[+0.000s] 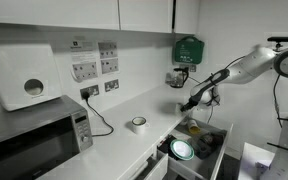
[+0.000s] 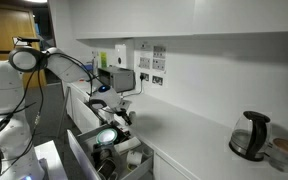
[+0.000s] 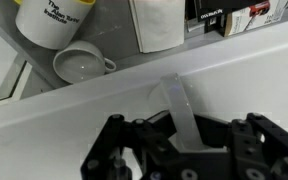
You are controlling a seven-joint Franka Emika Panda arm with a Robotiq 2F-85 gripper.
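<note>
My gripper is shut low in the wrist view, over the white counter. A pale, narrow strip (image 3: 181, 108) shows at its fingertips; whether it is held or lies just beyond them, I cannot tell. In exterior view 1 the gripper (image 1: 189, 106) hangs at the counter's far end, above the open drawer's edge. A small whitish object (image 1: 179, 107) shows close to it there, too small to make out.
The open drawer holds a printed white mug (image 3: 52, 20), a white cup (image 3: 80, 63) and a green-rimmed plate (image 1: 182, 150). A white pot (image 1: 138, 125) stands on the counter near the microwave (image 1: 34, 145). A kettle (image 2: 249, 135) is far right.
</note>
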